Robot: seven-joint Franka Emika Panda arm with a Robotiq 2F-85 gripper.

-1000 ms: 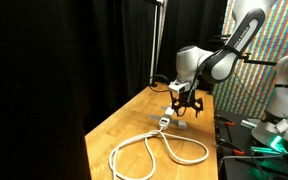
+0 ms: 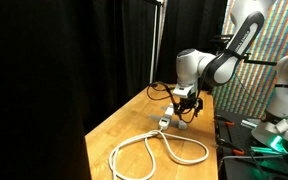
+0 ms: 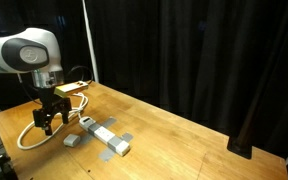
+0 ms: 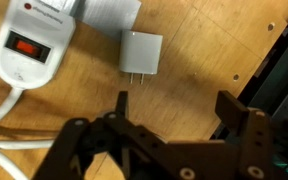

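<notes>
A small white charger block (image 4: 141, 52) with two metal prongs lies on the wooden table, near the upper middle of the wrist view. My gripper is open, its fingers well apart and nothing between them; in this view the block sits beyond the left finger. In exterior view 2 my gripper (image 3: 54, 122) hangs above the table, to the left of the block (image 3: 71, 140). At the upper left of the wrist view is a white power strip (image 4: 26, 45) with a red switch; exterior view 2 shows the strip (image 3: 104, 135) lying beside the block.
A white cable (image 2: 112, 160) loops over the table's front part in exterior view 1. Grey patches (image 3: 106, 155) lie around the strip. Bare wood (image 3: 189, 145) spreads to the right in exterior view 2, with a black stand (image 3: 240, 145) at the back.
The gripper's fingers look slightly lower and differently angled than before, a small shift. The block, strip and cable have stayed in place.
</notes>
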